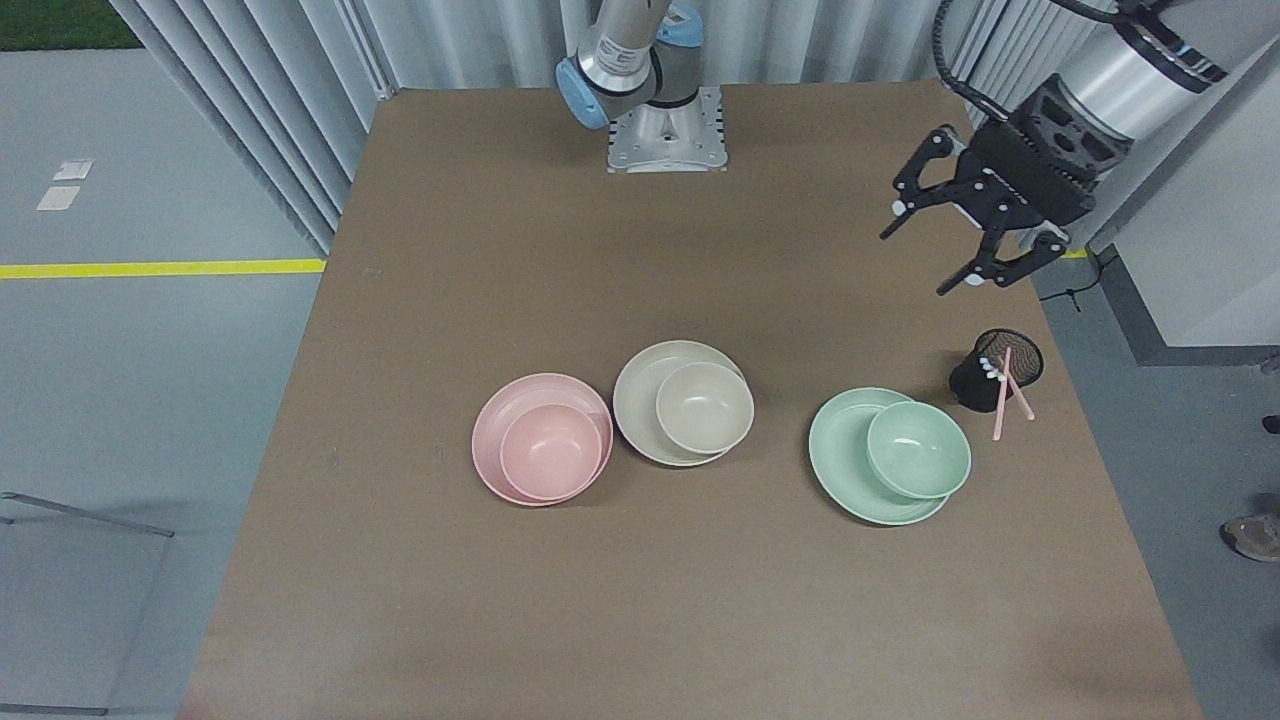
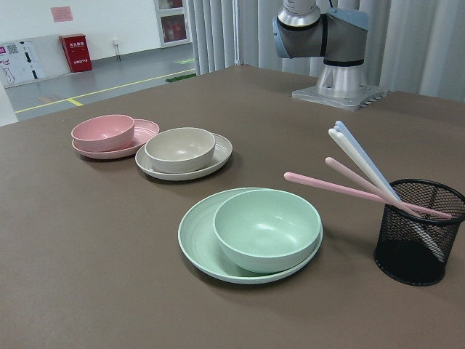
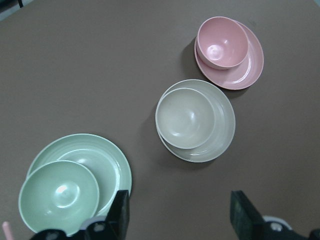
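Observation:
Three bowls rest on matching plates: the pink bowl (image 1: 551,450) on the pink plate (image 1: 504,420), the white bowl (image 1: 704,408) on the white plate (image 1: 648,372), the green bowl (image 1: 919,450) on the green plate (image 1: 846,450). A black mesh cup (image 2: 407,258) holds pink and pale sticks (image 2: 320,183) leaning out toward the left in the left view. My gripper (image 1: 909,263) hangs above the table's back right, behind the cup, open with nothing between its fingers. In the wrist view both fingertips show at the bottom, wide apart.
The table (image 1: 672,600) is clear at the back and front. My arm's base (image 1: 666,144) stands at the back edge. The right table edge runs close beside the cup.

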